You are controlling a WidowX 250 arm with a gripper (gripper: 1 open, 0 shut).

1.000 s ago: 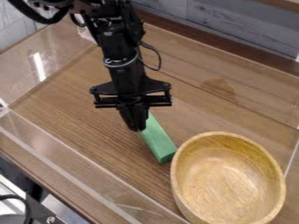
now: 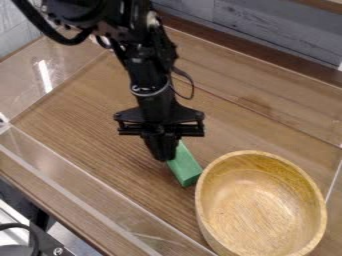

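The black gripper (image 2: 160, 142) hangs from the arm over the middle of the wooden table (image 2: 80, 140). Its lower tips are at the upper end of a green block (image 2: 185, 168), which lies on the table. The block's upper end is partly hidden behind the gripper, and I cannot tell whether the fingers touch it or how far apart they stand.
A large tan bowl (image 2: 261, 205) sits at the lower right, just beside the green block. Dark cables show in the bottom left corner. The back and left of the table are clear, bounded by a pale wall behind.
The gripper has moved slightly lower and toward the front, covering a little more of the green block's upper end.
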